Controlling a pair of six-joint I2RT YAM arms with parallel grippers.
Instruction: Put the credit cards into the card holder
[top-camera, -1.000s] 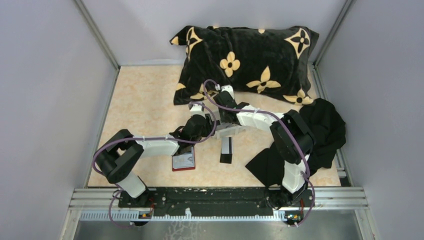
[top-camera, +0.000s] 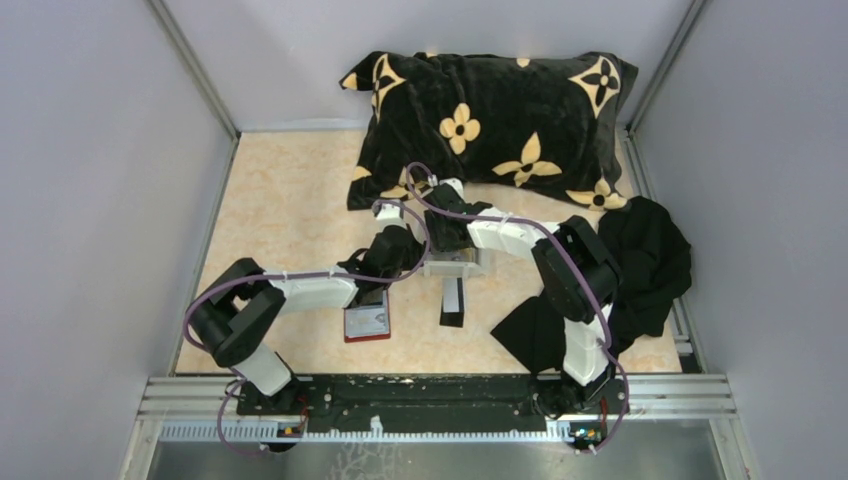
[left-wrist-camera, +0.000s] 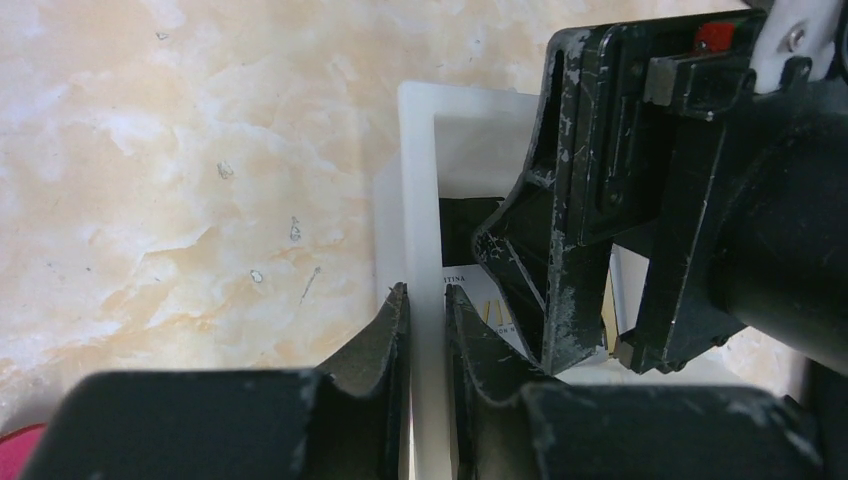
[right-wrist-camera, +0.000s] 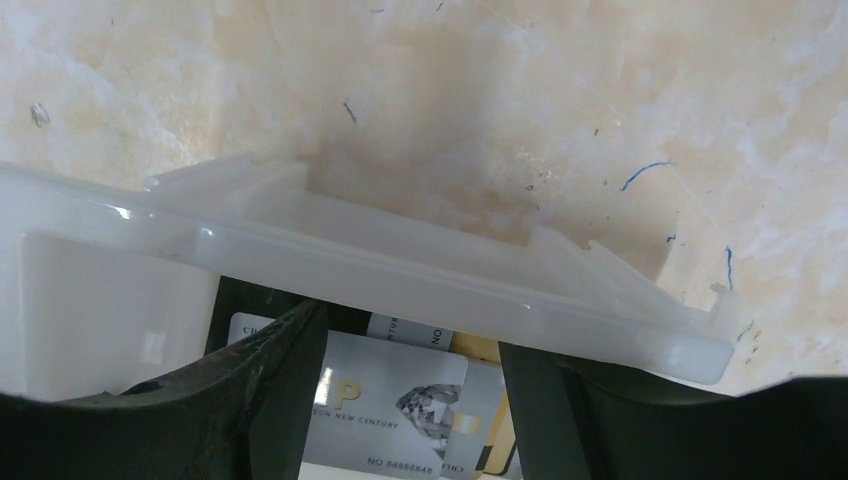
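A white open box (left-wrist-camera: 480, 120) holds several silver, gold and black cards (right-wrist-camera: 385, 400) lying flat on its floor. My left gripper is shut on the box's left wall, one finger on each side. Over the box, my right gripper is open; its fingers (right-wrist-camera: 290, 380) are spread above the cards with nothing seen gripped. The right gripper's black body hides part of the box in the left wrist view. A dark flat item with a silver upper face (top-camera: 453, 298) lies in front of the box; I cannot tell whether it is a card holder.
A red-edged flat case (top-camera: 367, 322) with a pale face lies front left, partly under the left arm. A black patterned cushion (top-camera: 490, 120) fills the back, and black cloth (top-camera: 640, 260) covers the right. The back-left tabletop (top-camera: 290, 190) is clear.
The left gripper has closed on the box wall, and the box has turned to sit straighter.
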